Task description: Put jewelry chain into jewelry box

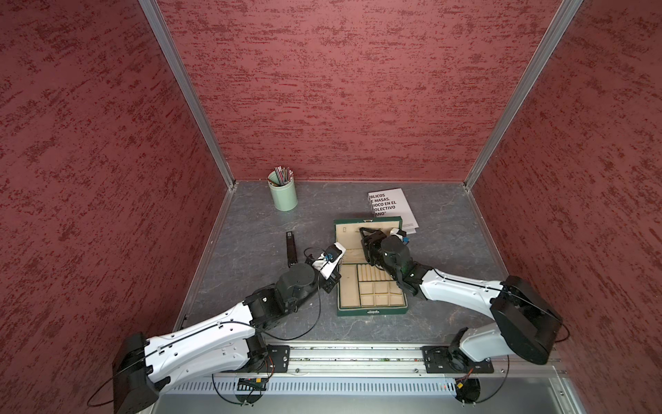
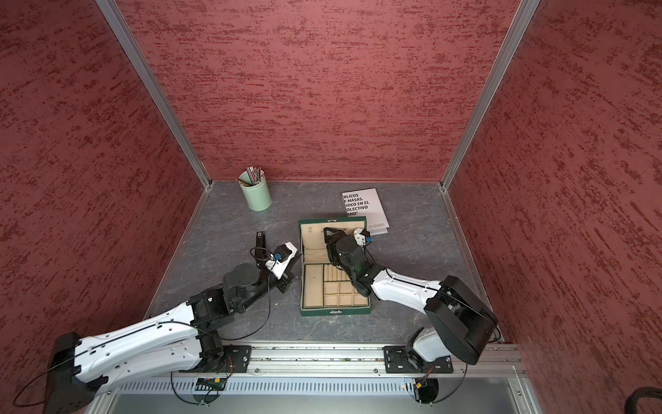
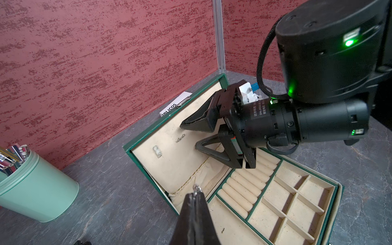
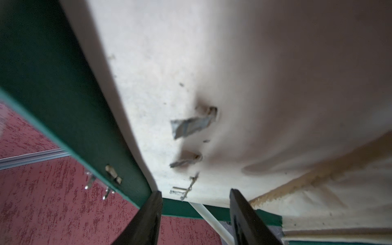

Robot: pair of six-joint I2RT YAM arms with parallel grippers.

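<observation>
The jewelry box [image 1: 349, 288] lies open, green outside and cream inside, its lid [image 3: 163, 149] tipped back. In the left wrist view, my left gripper is shut just left of the box, with a bit of silvery chain [image 3: 196, 188] showing at its fingertips. Most of the chain is hidden. Over the lid's inner face, my right gripper stands part open; nothing shows between its fingers in the right wrist view. Small metal hooks [image 4: 192, 126] stick out of the lid lining.
Behind the box lies a white booklet [image 1: 391, 205]. A mint pencil cup [image 1: 283, 196] stands at the back left, and a dark elongated object [image 1: 291, 247] lies in front of it. The box tray has ring rolls [image 3: 241, 187] and small square compartments [image 3: 294, 204]. Tabletop to the right is clear.
</observation>
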